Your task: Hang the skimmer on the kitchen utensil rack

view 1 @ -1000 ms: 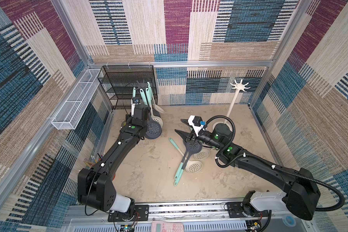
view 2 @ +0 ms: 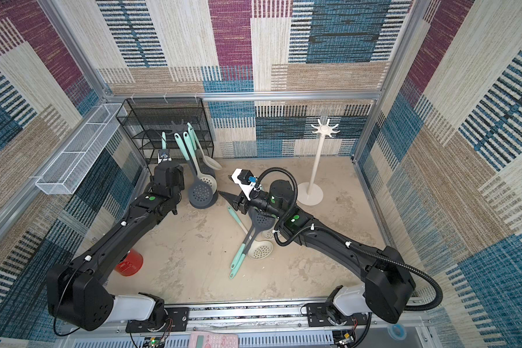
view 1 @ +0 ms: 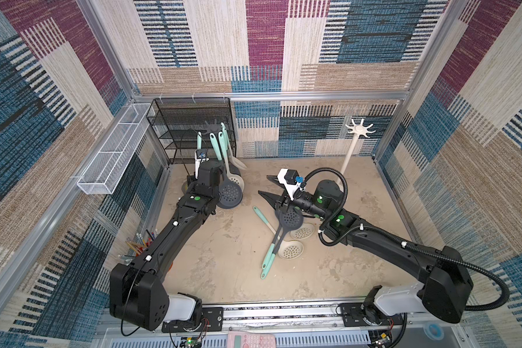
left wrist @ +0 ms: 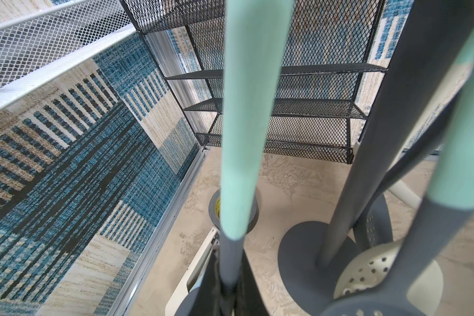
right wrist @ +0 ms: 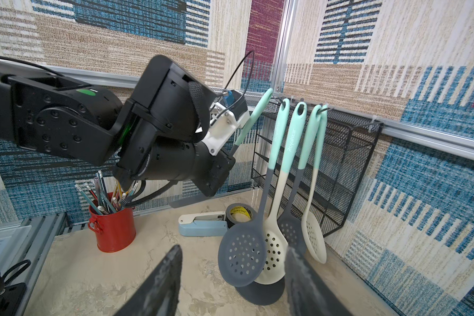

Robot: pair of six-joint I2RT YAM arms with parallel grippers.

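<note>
A skimmer with a mint handle [left wrist: 250,115] and grey shaft stands tilted in my left gripper, which is shut on the shaft. Its grey head [right wrist: 189,201] shows edge-on behind the left arm in the right wrist view. The dark utensil rack [view 1: 213,126] rises just right of the left gripper; several mint-handled utensils [right wrist: 295,137] hang from it, a grey perforated skimmer [right wrist: 242,252] among them. The held handle is apart from those. My right gripper [view 1: 265,185] is open over mid-table, empty between its fingers.
Loose skimmers [view 1: 290,249] lie crossed on the table beneath the right gripper. A cream rack [view 1: 359,128] stands empty at the back right. Black mesh shelves [view 1: 191,110] are behind the utensils; a stapler [right wrist: 202,223], tape roll [right wrist: 240,212] and red cup [right wrist: 115,230] are nearby.
The left arm has shifted slightly left and toward the front with the skimmer. My right arm has drifted a little to the left, its gripper staying open.
</note>
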